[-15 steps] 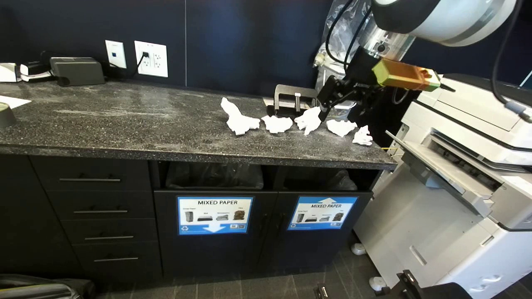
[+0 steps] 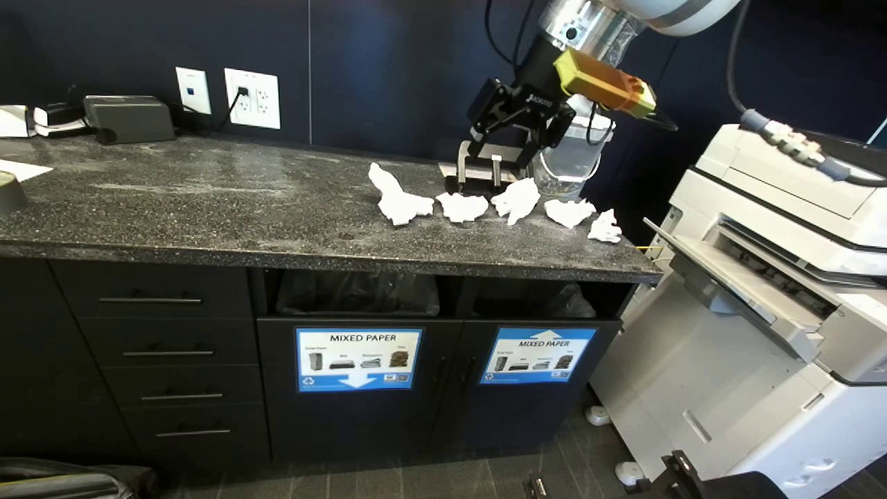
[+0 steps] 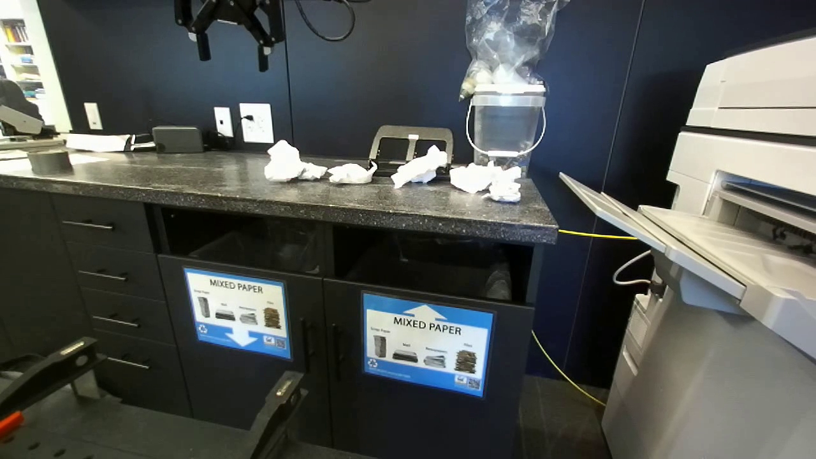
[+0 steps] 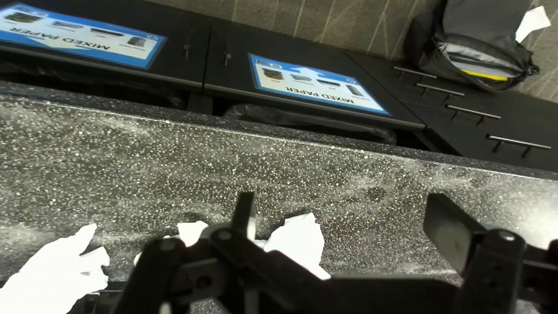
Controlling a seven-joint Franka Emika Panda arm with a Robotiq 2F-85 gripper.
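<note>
Several crumpled white papers lie in a row on the dark speckled countertop point(image 2: 249, 199). The leftmost paper point(image 2: 400, 199) is the largest; the rightmost paper point(image 2: 605, 227) sits near the counter's right end. My gripper point(image 2: 503, 158) is above the counter, its fingers apart with nothing between them. In the second exterior view the gripper point(image 3: 234, 57) hangs high at the upper left, clear of the surface. In the wrist view one paper point(image 4: 298, 240) lies between and below the fingers, partly hidden by the left finger, and another paper point(image 4: 57, 272) fills the lower left.
A black stand point(image 3: 413, 145) and a clear bucket point(image 3: 509, 126) with a plastic bag above stand behind the papers. Bins open below the counter, above doors with mixed paper signs point(image 2: 359, 359). A printer point(image 2: 748, 291) flanks the right. The counter's left half is mostly bare.
My gripper and arm have moved left and up, away from the right-hand papers and across in front of the black stand. The papers lie where they were.
</note>
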